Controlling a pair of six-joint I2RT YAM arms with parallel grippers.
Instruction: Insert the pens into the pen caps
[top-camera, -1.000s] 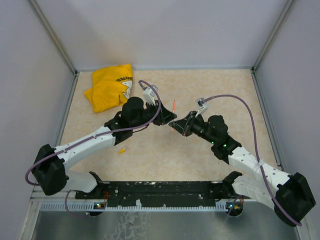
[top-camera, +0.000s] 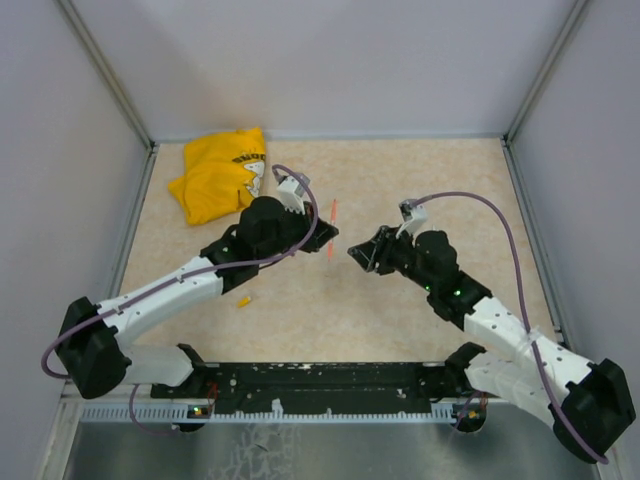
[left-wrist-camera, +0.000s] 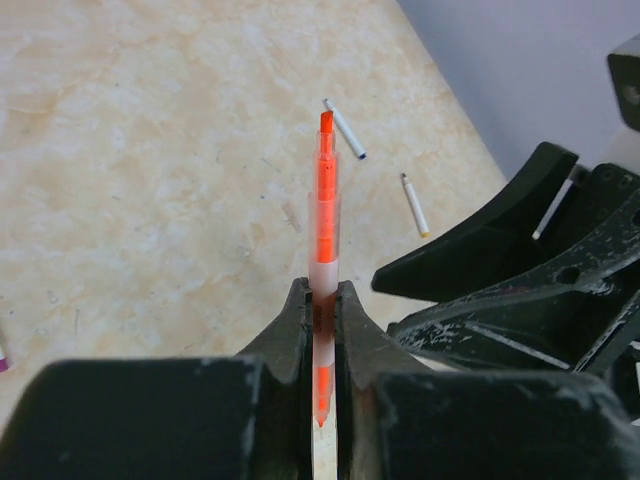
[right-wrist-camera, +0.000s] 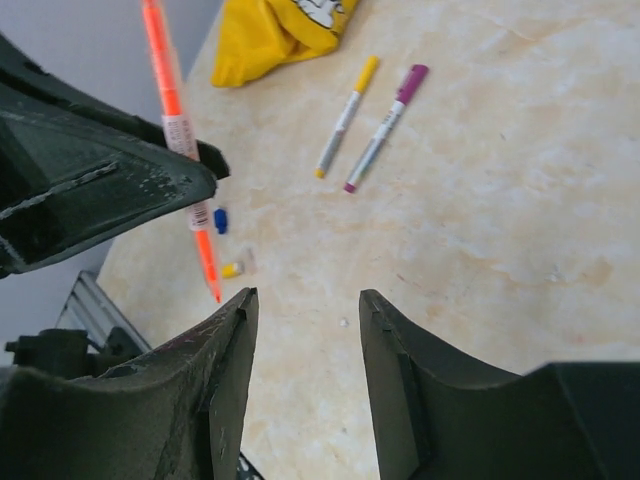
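My left gripper (top-camera: 326, 231) is shut on an orange pen (left-wrist-camera: 325, 190) with its orange tip uncovered, seen close in the left wrist view. In the top view the pen (top-camera: 331, 252) rises past the fingers. My right gripper (top-camera: 360, 255) stands open just to the right, apart from the pen, its fingers empty. In the right wrist view the orange pen (right-wrist-camera: 200, 235) hangs at the left, held in the left fingers.
Loose pens lie on the table: a yellow-ended one (right-wrist-camera: 346, 115), a purple one (right-wrist-camera: 387, 126) and two white ones (left-wrist-camera: 344, 127) (left-wrist-camera: 414, 205). A small yellow cap (top-camera: 243, 301) lies front left. A yellow cloth (top-camera: 215, 175) lies back left.
My left gripper has moved left with the orange pen, and my right gripper has moved right, away from it, so the two now stand apart.
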